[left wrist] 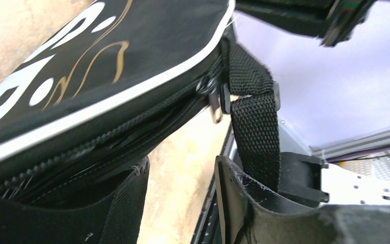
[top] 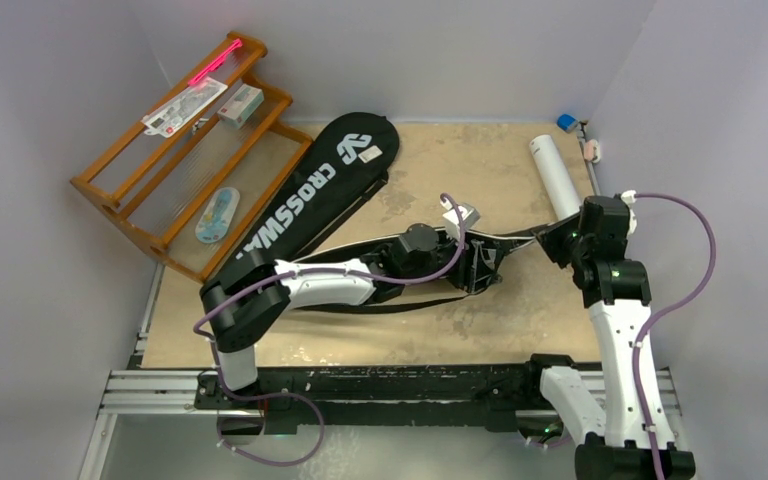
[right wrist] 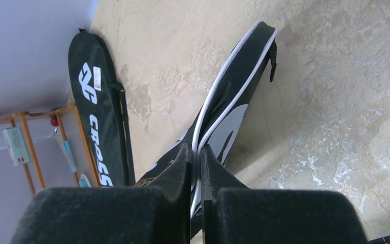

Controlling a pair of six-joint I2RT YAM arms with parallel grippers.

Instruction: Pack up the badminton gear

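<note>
A long black bag with white piping [right wrist: 241, 76] lies across the board, partly under my left arm in the top view. My right gripper is shut on its piped end. In the left wrist view the bag's zipper pull [left wrist: 206, 86] and a dangling strap [left wrist: 254, 132] are near my left gripper, which is open below them, with nothing held between its fingers. A second black bag reading CROSSWAY [top: 305, 190] lies flat beside the wooden rack.
The wooden rack [top: 165, 238] with small packages stands at the left. A white tube [top: 552, 170] lies at the back right. The board [top: 440, 160] is clear at the back middle.
</note>
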